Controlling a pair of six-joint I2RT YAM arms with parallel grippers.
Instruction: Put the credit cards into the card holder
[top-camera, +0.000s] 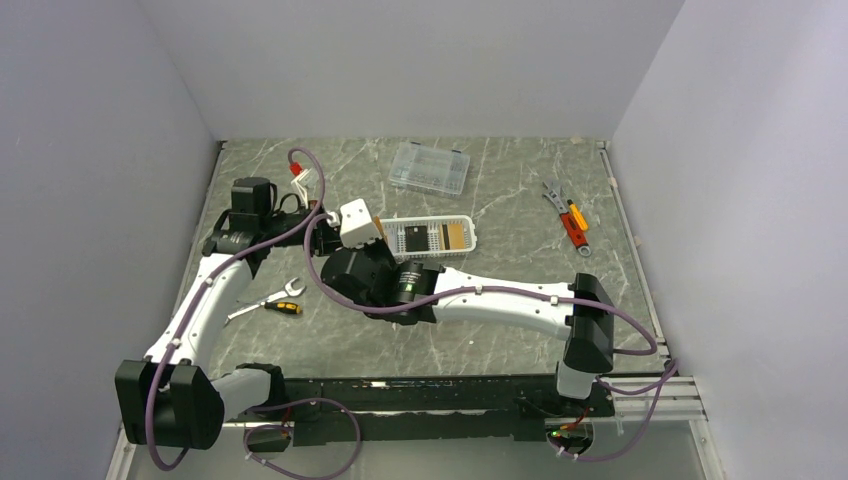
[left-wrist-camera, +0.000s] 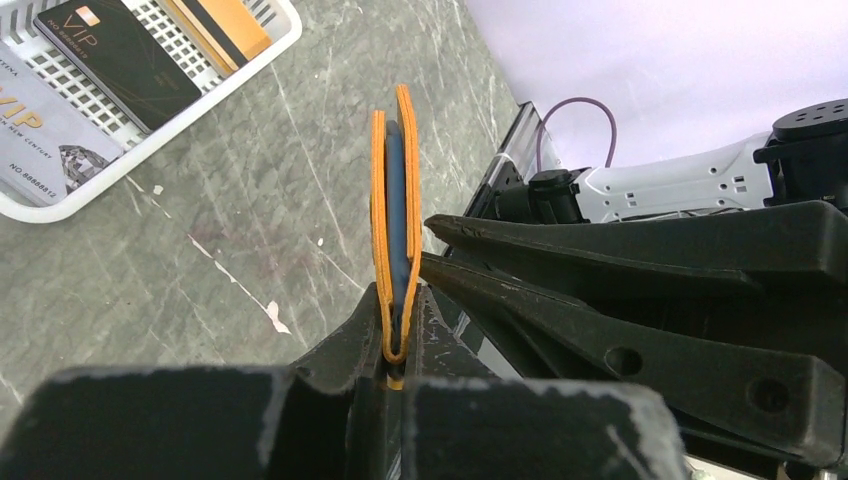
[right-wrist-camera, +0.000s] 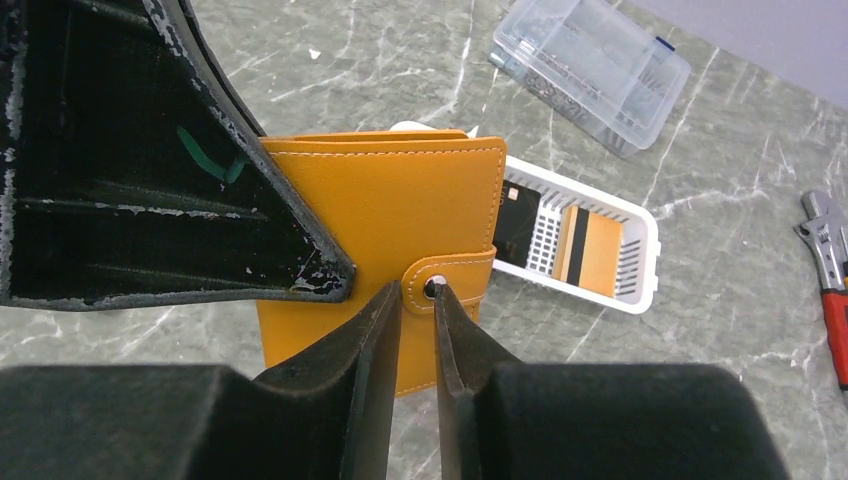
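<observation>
An orange leather card holder (left-wrist-camera: 381, 230) stands upright in my left gripper, which is shut on it. In the right wrist view its snap flap (right-wrist-camera: 450, 270) faces my right gripper, whose fingertips are at the snap, part open in the left wrist view and beside the holder's edge. Cards lie in a white basket: a silver VIP card (left-wrist-camera: 50, 140), a black VIP card (left-wrist-camera: 118, 62) and gold cards (right-wrist-camera: 590, 250). The top view mostly hides both grippers behind the right arm.
A clear plastic box (top-camera: 428, 168) lies at the back. Pliers (top-camera: 565, 218) and a yellow tool (top-camera: 578, 213) lie at right, a wrench (top-camera: 270, 298) and screwdriver (top-camera: 283, 308) at front left. The front middle is mostly clear table.
</observation>
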